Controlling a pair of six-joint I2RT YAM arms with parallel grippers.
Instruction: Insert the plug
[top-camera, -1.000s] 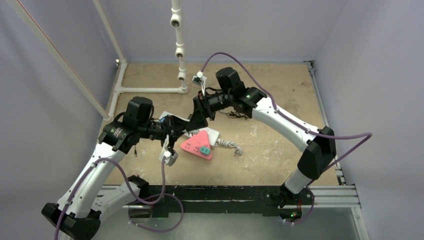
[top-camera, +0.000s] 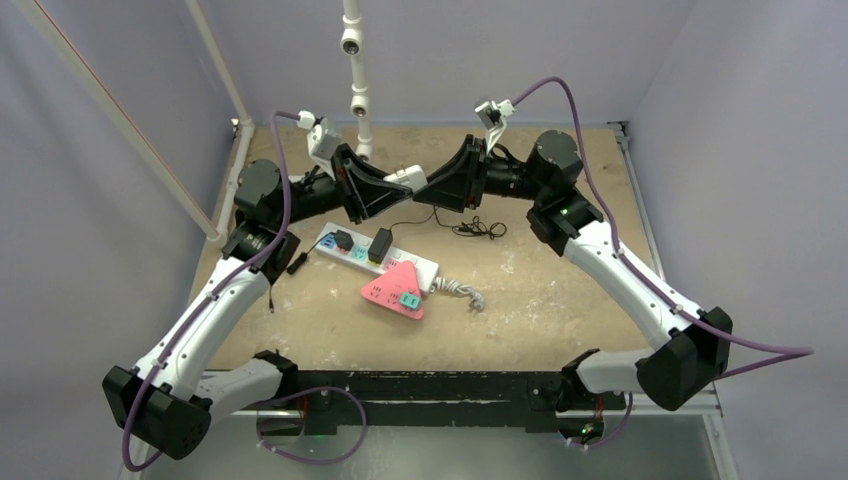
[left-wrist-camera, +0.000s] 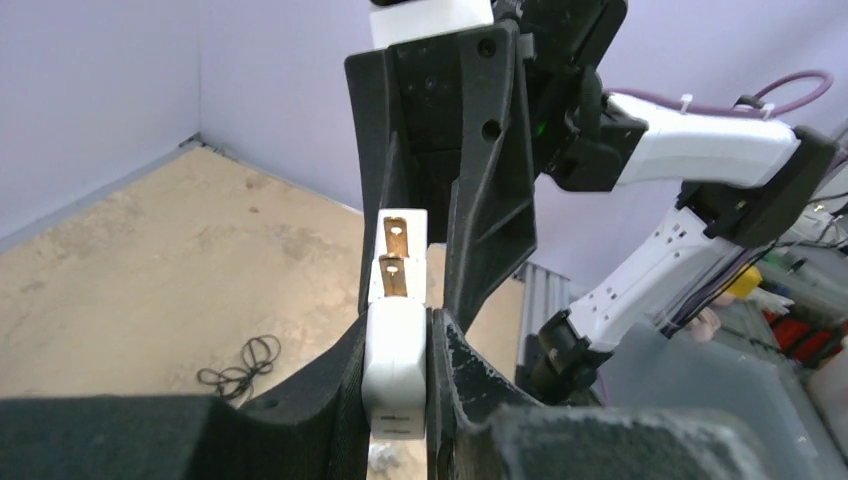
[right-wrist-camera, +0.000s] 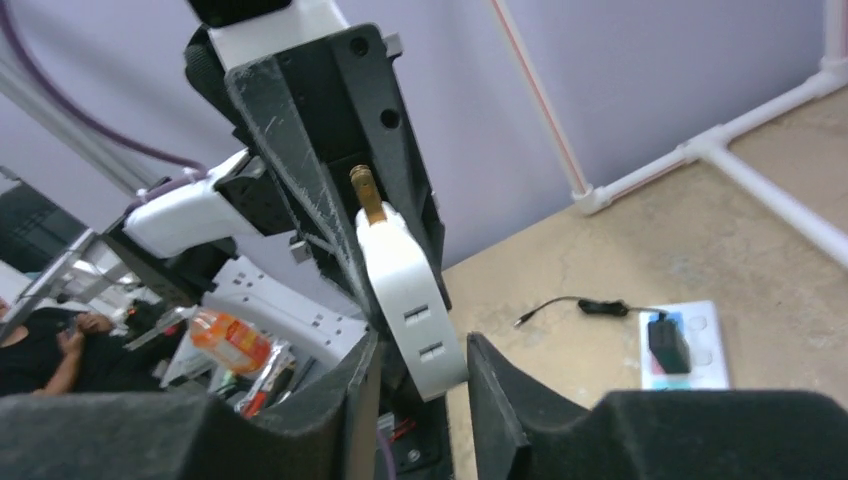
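A white plug (top-camera: 404, 178) with brass prongs is held in the air between the two grippers. My left gripper is shut on it; in the left wrist view its prongs point up and toward the camera, away from the other gripper. My right gripper reaches the plug's socket end, a finger at each side of it; whether it grips is unclear. Below lie a white power strip (top-camera: 424, 272) with black adapters in it and a pink triangular strip (top-camera: 385, 292) with a teal plug on it.
Black cable (top-camera: 480, 228) lies coiled behind the strips, and a white cord (top-camera: 460, 292) to their right. White pipes (top-camera: 236, 175) stand at the back left. The table's right side is clear.
Both arms have risen from low over the power strip.
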